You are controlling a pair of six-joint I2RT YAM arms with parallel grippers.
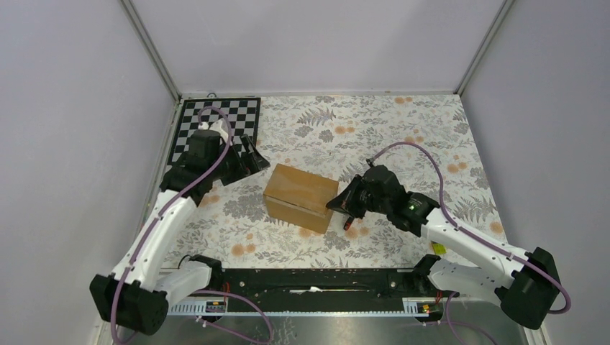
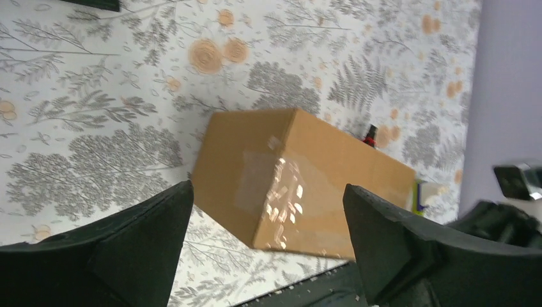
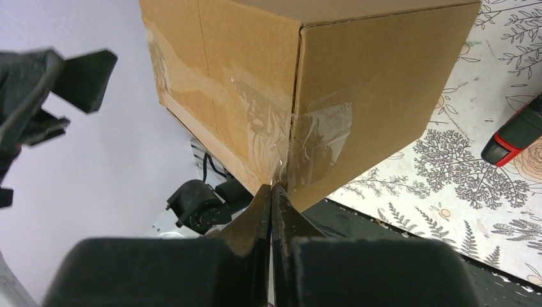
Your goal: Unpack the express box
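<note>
The closed brown cardboard box (image 1: 298, 198) stands in the middle of the table, turned at a slight slant. Clear tape (image 3: 326, 137) runs over its corner edge in the right wrist view; shiny tape (image 2: 284, 204) also shows in the left wrist view. My right gripper is shut, its tips at the box's taped lower corner, with nothing visible between them. Whether the tips touch or pierce the tape, I cannot tell. Off the box's left side, my left gripper (image 1: 257, 159) hangs open and empty, its fingers (image 2: 147, 220) spread apart above the table.
A dark tool with a red band (image 3: 511, 137) lies on the table right of the box. At the back left is a checkered board (image 1: 188, 118), partly under my left arm. Something yellow (image 1: 438, 248) sits near the right arm's base. The back right is clear.
</note>
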